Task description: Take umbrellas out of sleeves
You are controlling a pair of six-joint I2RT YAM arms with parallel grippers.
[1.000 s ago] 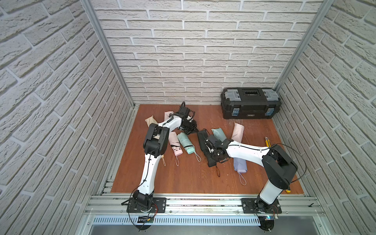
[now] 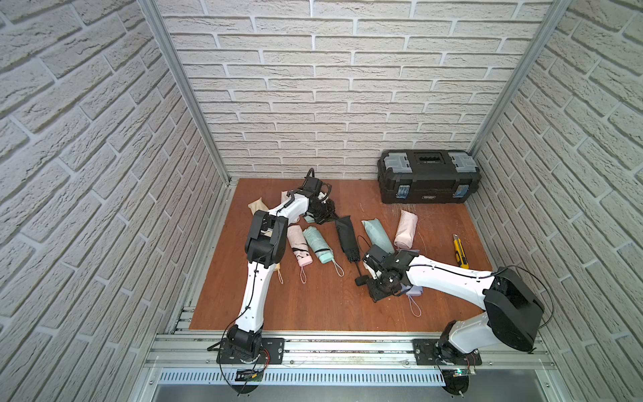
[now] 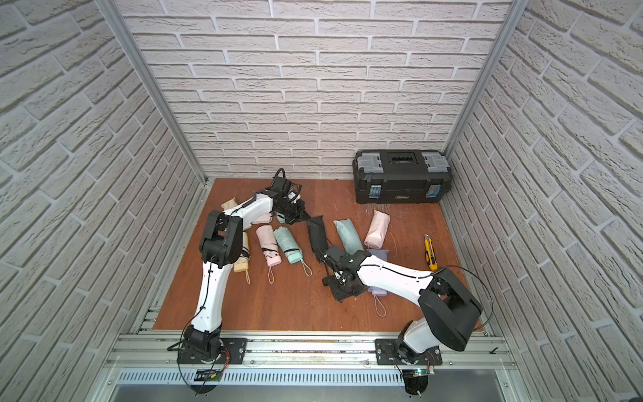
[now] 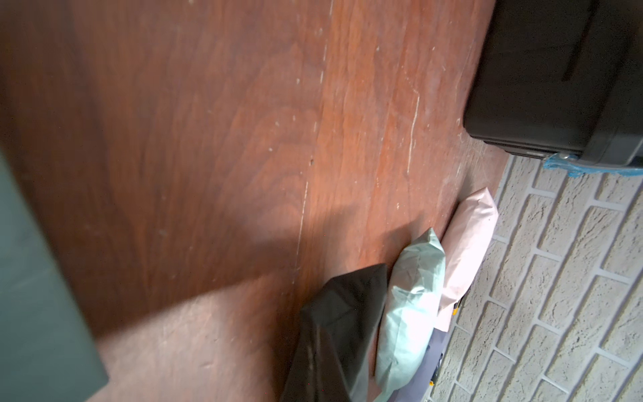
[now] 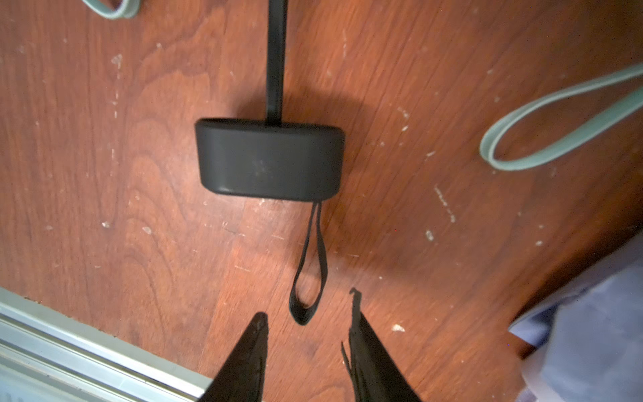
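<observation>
A black umbrella (image 2: 347, 238) lies mid-table with its black end cap (image 5: 268, 160), strap and a bare dark length beside the cap showing in the right wrist view. My left gripper (image 2: 327, 215) is at its far end, shut; in the left wrist view dark cloth (image 4: 341, 321) runs out from the bottom edge, the fingers hidden. My right gripper stands part open above the loop of the strap, nothing held between its fingers. Mint (image 3: 289, 242), pink (image 3: 268, 242) and lilac (image 5: 582, 321) bundles lie around.
A black toolbox (image 2: 428, 177) stands at the back right. A yellow knife (image 2: 459, 249) lies at the right. More umbrellas, pink (image 2: 406, 229) and mint (image 2: 376, 234), lie right of the black one. The front middle of the table is clear.
My right gripper has moved toward the front and right, away from the black umbrella's body, uncovering its end cap. The left gripper moved slightly back, with the black cloth's far end.
</observation>
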